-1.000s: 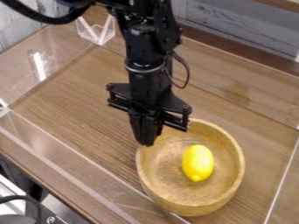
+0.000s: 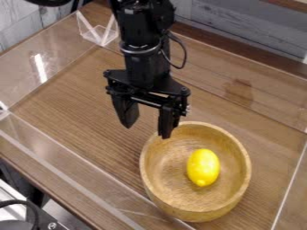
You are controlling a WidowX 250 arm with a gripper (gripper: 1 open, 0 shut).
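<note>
My black gripper (image 2: 146, 115) hangs in the middle of the view, above and behind the rear left rim of a round wooden bowl (image 2: 162, 180). Its fingers point down and stand apart, open, with nothing visible between them. A yellow oval object (image 2: 203, 167) lies inside the bowl, right of its centre.
The wooden tabletop (image 2: 66, 121) is clear to the left and behind. A low wall (image 2: 264, 22) runs along the back. A small white object (image 2: 4, 108) sits at the left edge, and a black cable lies at the bottom left.
My gripper has moved, its fingers now spread wider. The bowl and yellow object have not visibly moved.
</note>
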